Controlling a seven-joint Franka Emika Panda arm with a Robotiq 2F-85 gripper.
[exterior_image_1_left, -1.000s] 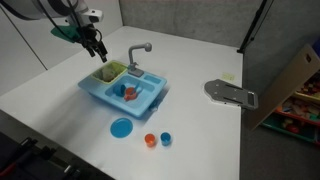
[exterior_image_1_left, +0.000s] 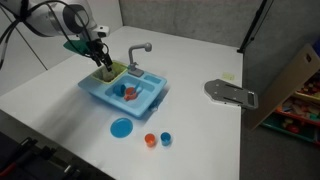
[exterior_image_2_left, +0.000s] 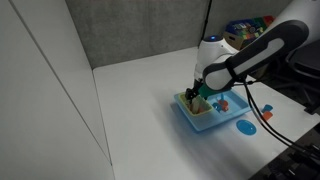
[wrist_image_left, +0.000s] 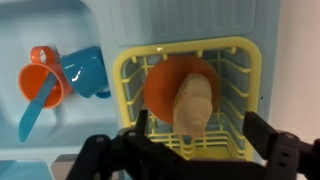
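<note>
My gripper is open above the yellow rack (wrist_image_left: 123, 92), its dark fingers (wrist_image_left: 272, 143) apart at the bottom of the wrist view. Between and just ahead of them is a pale, peach-coloured rounded object (wrist_image_left: 193, 104), in front of an orange round plate (wrist_image_left: 158, 84) in the rack. Nothing is held. In exterior view 1, the rack (exterior_image_1_left: 119, 69) occupies the far left part of a light blue toy sink (exterior_image_1_left: 98, 93). The sink's other part holds an orange cup (wrist_image_left: 42, 56), a blue cup (wrist_image_left: 84, 70) and a blue utensil (wrist_image_left: 36, 108).
A grey faucet (exterior_image_1_left: 137, 49) rises at the sink's back edge. On the white table lie a blue plate (exterior_image_1_left: 122, 128), an orange cup (exterior_image_1_left: 151, 140), a blue cup (exterior_image_1_left: 166, 138) and a grey metal tray (exterior_image_1_left: 229, 93). Much of the tabletop is free.
In exterior view 1, my gripper has come down toward the rack and slightly right. The sink and the things on the table have stayed put.
</note>
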